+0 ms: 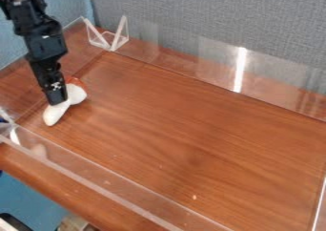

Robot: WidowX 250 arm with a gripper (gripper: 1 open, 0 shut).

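Observation:
My black gripper (55, 94) comes down at the left of the wooden table, its fingertips just over or at a white elongated object (64, 109) with a bit of red-orange behind it. Whether they touch it cannot be told from this view, and the fingers are too small and dark to show their spread clearly.
A clear plastic bracket (107, 36) stands at the back left corner. Clear plastic walls edge the wooden table (204, 139), and its middle and right are bare.

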